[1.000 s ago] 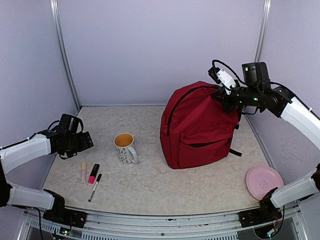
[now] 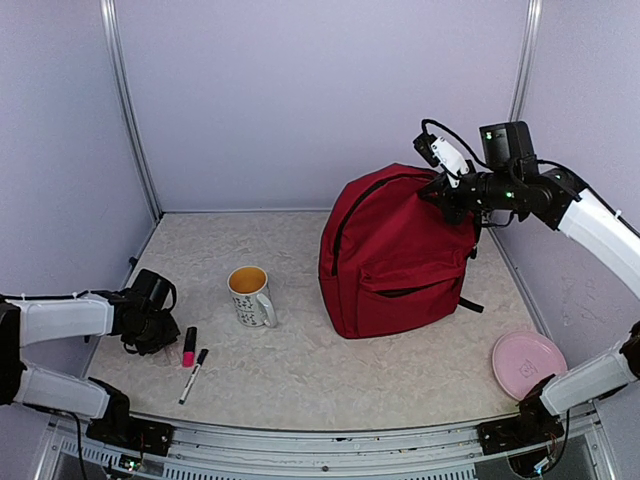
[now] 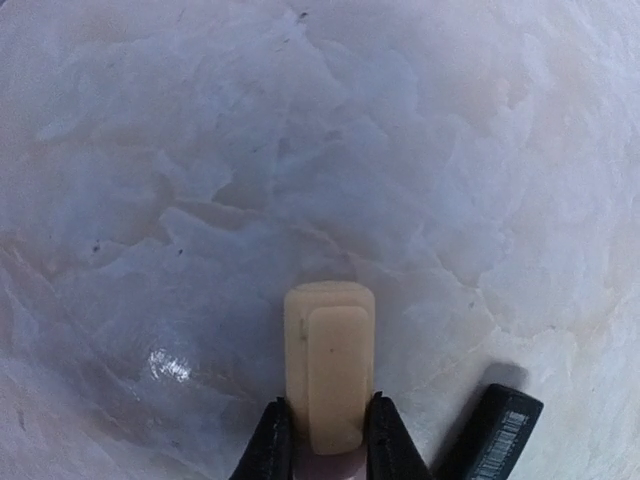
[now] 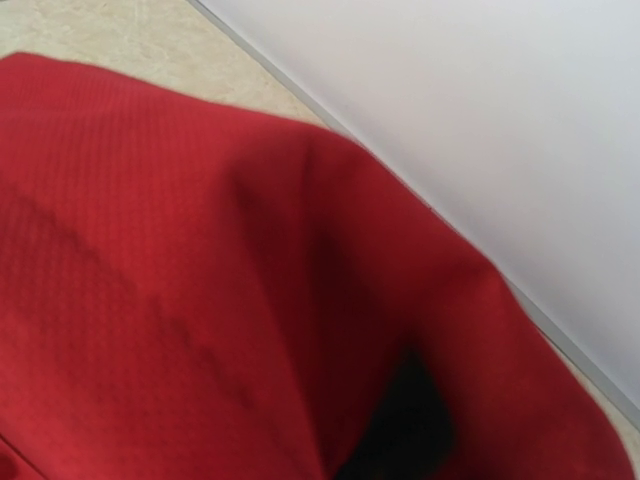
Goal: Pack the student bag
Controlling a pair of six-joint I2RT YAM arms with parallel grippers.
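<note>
A slim tube with a beige cap (image 3: pixel 329 360) lies between the fingers of my left gripper in the left wrist view. One finger is close along each side; whether they press on it is unclear. From the top, that gripper (image 2: pixel 165 338) mostly covers the tube. Right beside it are a black item with a pink end (image 2: pixel 189 347) and a black-and-white pen (image 2: pixel 194 376). The red backpack (image 2: pixel 395 260) stands at the right, and my right gripper (image 2: pixel 440 192) is shut on its upper right edge. Red fabric (image 4: pixel 150 250) fills much of the right wrist view; its fingertips are hidden there.
A patterned mug (image 2: pixel 251 297) stands between the small items and the backpack. A pink plate (image 2: pixel 527 362) lies at the front right, by the side wall. The front middle of the table (image 2: pixel 310 375) is clear.
My left gripper has come down toward the table's front, over the beige-capped tube. The black-and-pink item has turned straighter and the pen has shifted slightly right. Backpack and right arm are nearly still.
</note>
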